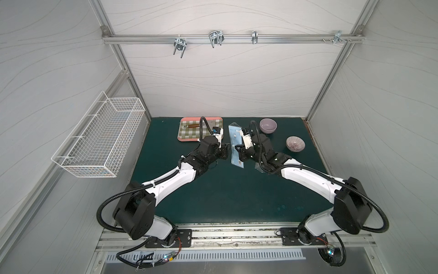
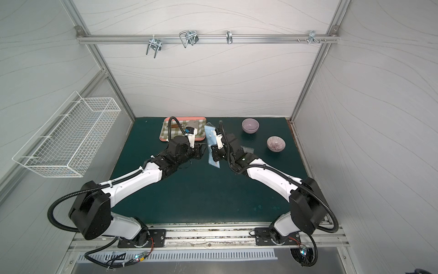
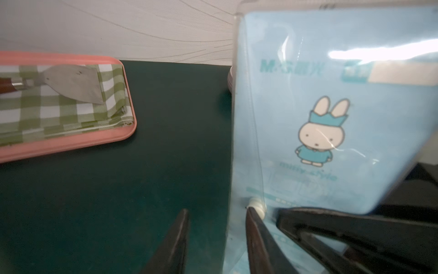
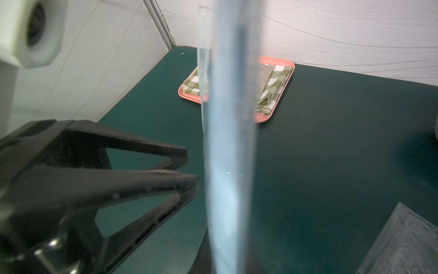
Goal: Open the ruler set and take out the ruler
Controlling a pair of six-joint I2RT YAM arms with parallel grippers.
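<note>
The ruler set (image 1: 235, 135), a light blue pouch with a clear cover and a cartoon rabbit (image 3: 320, 137), is held upright between the two grippers. My right gripper (image 1: 240, 150) is shut on it. In the left wrist view a white round fastener (image 3: 256, 207) shows on the pouch. My left gripper stands part open at that fastener's left, its fingers near the pouch's edge with nothing seen between them. In the right wrist view the pouch is edge-on and blurred, with a clear flap along its left side.
A pink tray (image 1: 187, 138) with a checked cloth and a metal turner is at the back left. Two bowls (image 1: 268, 125) (image 1: 295, 144) stand at the right. A clear plastic item (image 4: 401, 242) lies right of the pouch. A wire basket (image 1: 100, 141) hangs on the left.
</note>
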